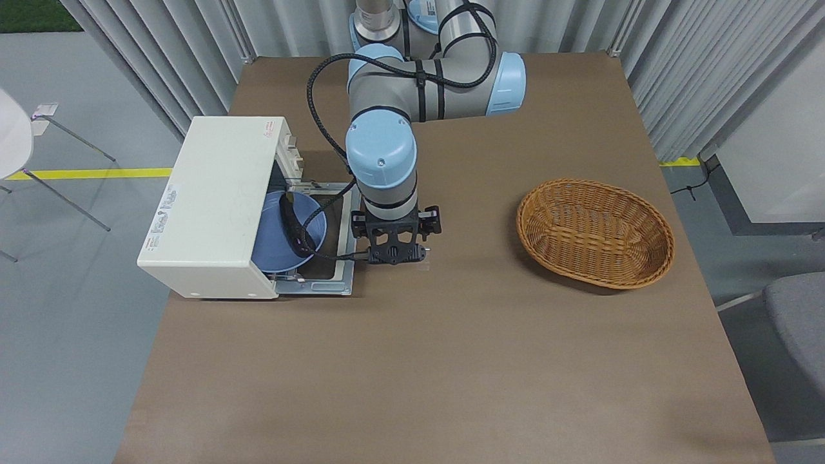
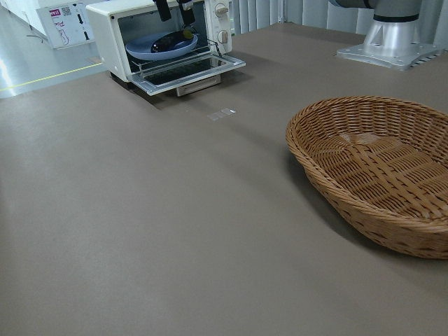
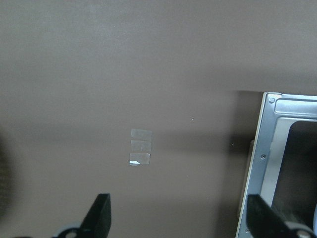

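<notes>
A white toaster oven [image 1: 205, 201] sits on the table with its glass door [image 2: 189, 73] folded down. On a blue plate [image 2: 143, 49] inside lies a dark eggplant-like object [image 2: 166, 43]. My gripper hangs above the door's outer edge; in the wrist view its fingers are wide apart, open, over bare table and the door's metal frame [image 3: 267, 144], with nothing between them. A wicker basket [image 1: 595, 233] stands empty to the right in the front view.
The brown table [image 1: 456, 363] is clear in the foreground and between the oven and basket. Small clear tape pieces [image 3: 140, 146] lie on it beside the door. The arm covers part of the oven area in the front view.
</notes>
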